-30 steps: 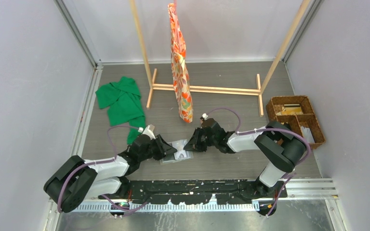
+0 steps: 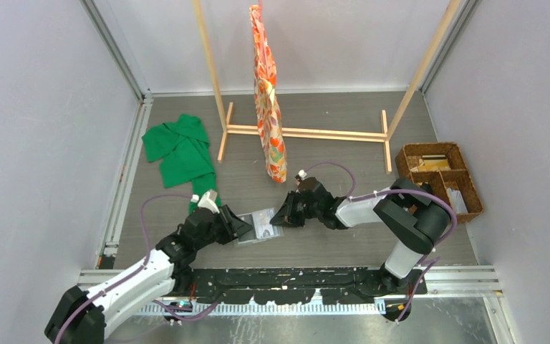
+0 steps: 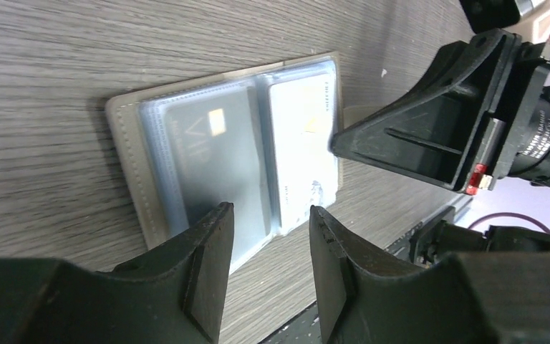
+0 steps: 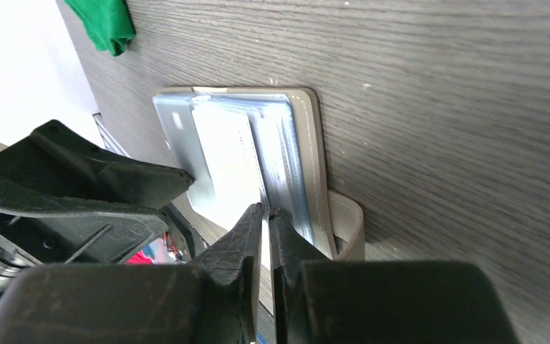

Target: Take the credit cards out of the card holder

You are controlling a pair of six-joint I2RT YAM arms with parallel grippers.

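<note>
The card holder lies open on the table, with clear plastic sleeves and a beige stitched edge. A white card shows in one half, under or against the clear sleeve; a grey card in a clear sleeve fills the other. My left gripper stands open over the holder's near side, nothing between its fingers. In the right wrist view, my right gripper has its tips close together at the white card's edge, a narrow pale gap between them. Whether they pinch the card or sleeve is unclear.
A green cloth lies behind the left arm. The wooden rack with a patterned cloth stands at the back. A wicker basket with compartments is at the right. Grey table lies clear between rack and holder.
My left gripper has drawn back leftward and slightly toward the front, uncovering more of the holder. The right arm and the holder have shifted only slightly leftward.
</note>
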